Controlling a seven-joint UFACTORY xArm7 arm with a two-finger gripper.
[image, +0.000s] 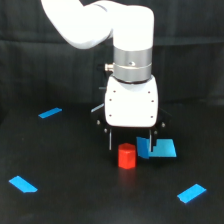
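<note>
A small red block (127, 156) stands on the dark table, near the middle of the camera view. My white gripper (131, 147) points down above and around it in the picture. Its two thin dark fingers are spread well apart, one towards each side of the block. No contact with the block shows, and how far the fingertips are from it in depth is hard to judge. Just right of the block lies a light blue piece (163, 148), partly behind the right finger.
Flat blue strips lie on the table at the far left (50, 113), the front left (23, 184) and the front right (191, 193). Between them the dark surface looks clear. The background is dark.
</note>
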